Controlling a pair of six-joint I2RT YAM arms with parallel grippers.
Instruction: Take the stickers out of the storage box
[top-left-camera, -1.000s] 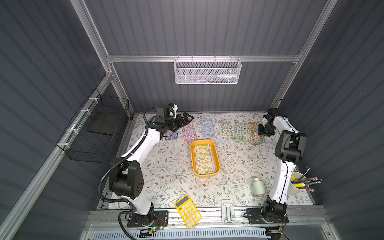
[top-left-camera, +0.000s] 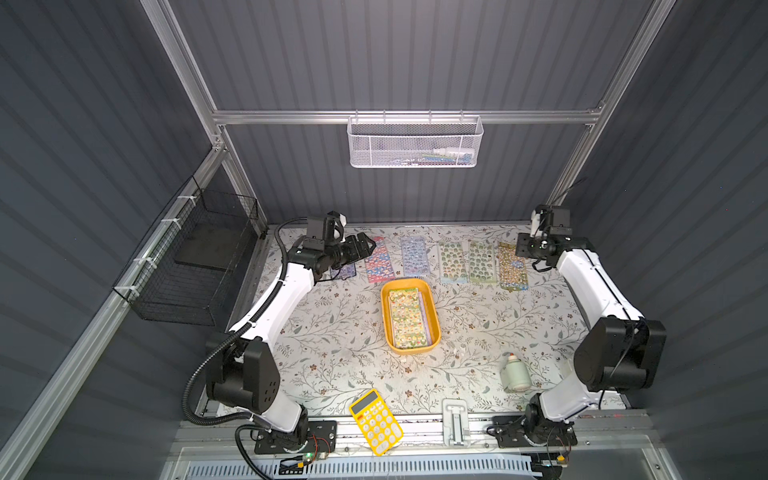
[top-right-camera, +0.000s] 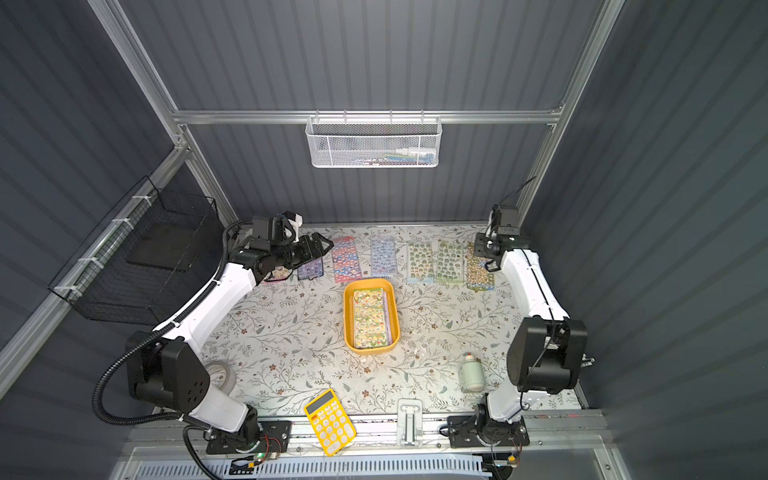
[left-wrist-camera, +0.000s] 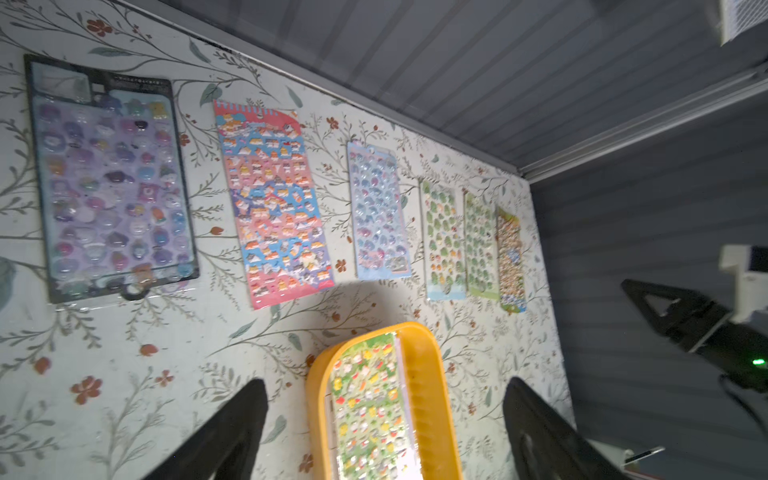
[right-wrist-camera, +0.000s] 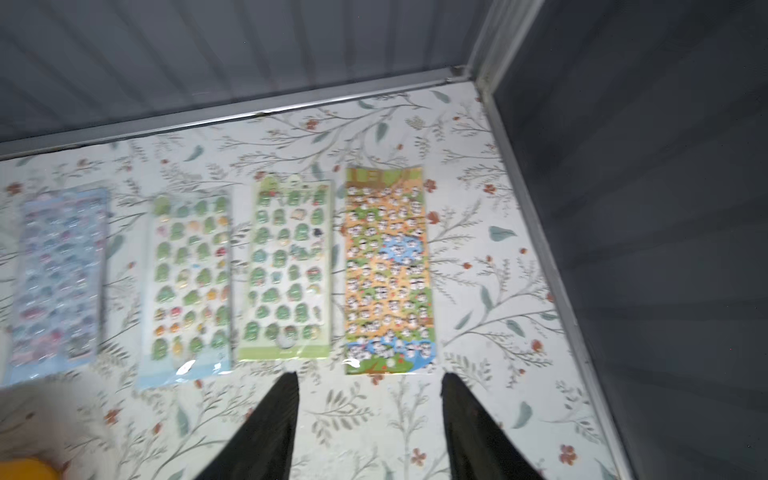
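In the orange storage box (top-left-camera: 437, 324), a yellow-green sticker sheet (top-left-camera: 408, 318) lies face up, with a lilac edge showing beside it. A row of sheets lies flat along the back of the table: purple with dark border (left-wrist-camera: 120, 184), pink and blue (left-wrist-camera: 276, 208), pale blue (left-wrist-camera: 378, 212), two green ones (right-wrist-camera: 189, 280), and orange (right-wrist-camera: 389, 272). Over the left of that row hangs my left gripper, its fingers apart and empty. My right gripper stands open above the table near the orange sheet, holding nothing.
Another reddish sheet (top-right-camera: 278, 273) shows partly beneath the left arm. A yellow calculator (top-left-camera: 376, 421) and a pale green bottle (top-left-camera: 516, 373) are near the front. A black wire basket (top-left-camera: 196, 264) hangs at left. Table room is free on both sides of the box.
My right gripper has risen away from the orange sheet, its elbow swinging outward over the pen cup. The left gripper has shifted slightly left and toward the front.
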